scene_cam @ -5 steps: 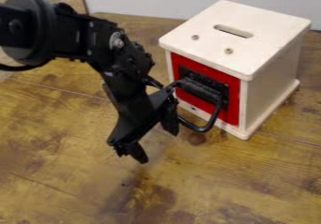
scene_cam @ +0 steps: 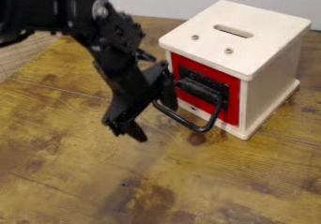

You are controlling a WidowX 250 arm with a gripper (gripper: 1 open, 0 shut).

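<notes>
A white wooden box [scene_cam: 268,93] with a red front panel stands at the right, a slot and two knobs on its top. A black U-shaped handle [scene_cam: 201,126] juts out low from a dark fitting on the red front. My black gripper [scene_cam: 145,118] is just left of the handle, low over the floor, its body partly overlapping the handle's left end in view. Whether it touches the handle or how far its fingers are apart is hard to tell.
The wooden surface [scene_cam: 75,181] is clear in the front and left. A pale wall runs along the back, and a lighter wooden edge lies at the upper left.
My gripper has risen over the last second, and the arm above it has shifted. The box and handle look unmoved.
</notes>
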